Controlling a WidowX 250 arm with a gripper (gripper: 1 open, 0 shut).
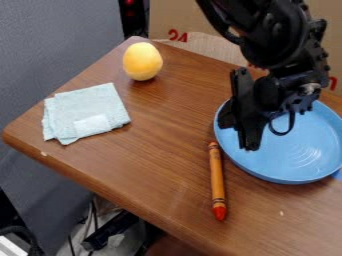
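The black gripper (243, 120) is over the left part of a blue plate (287, 155) at the right of the table; whether its fingers are open or shut is unclear, and anything beneath it is hidden. An orange crayon with red ends (218, 185) lies on the wood just left of the plate. A yellow round fruit (143, 61) stands at the back left, and a folded pale cloth (86, 113) lies near the left edge.
The wooden table (140, 160) is clear in the middle and front left. A cardboard box (179, 18) stands behind it. Cables and dark gear are beyond the left edge, below.
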